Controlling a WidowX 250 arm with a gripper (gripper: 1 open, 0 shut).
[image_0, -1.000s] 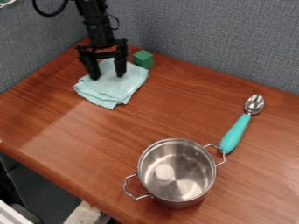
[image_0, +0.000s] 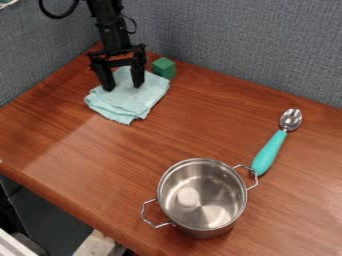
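Observation:
My black gripper (image_0: 118, 74) is low over a pale blue cloth (image_0: 124, 103) at the back left of the wooden table, its fingers down on or just over the fabric. They are open, not shut on the cloth. A green block (image_0: 164, 67) stands just right of the cloth, behind it.
A steel pot (image_0: 221, 215) with two handles stands at the front right. A spoon with a turquoise handle (image_0: 267, 152) lies at the right. The middle and front left of the table (image_0: 94, 170) are clear. Grey walls bound the table at back and left.

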